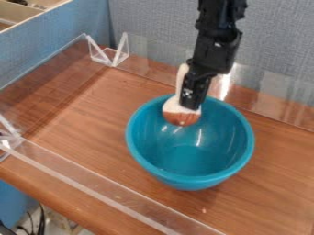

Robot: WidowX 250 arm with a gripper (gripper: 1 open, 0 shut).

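Note:
My black gripper [194, 92] comes down from the top centre, shut on a white object [182, 114] with an orange-brown end, which looks like a brush or similar tool; its exact kind is unclear. The object is at the back-left inside of a blue bowl [188, 156], which sits upright on the wooden table [73, 119]. The fingertips are partly hard to make out against the object.
Clear plastic walls with white brackets [108, 51] edge the table at the back and left. A wooden box [17, 13] is at the upper left, and cables show at the lower left. The table's left part is clear.

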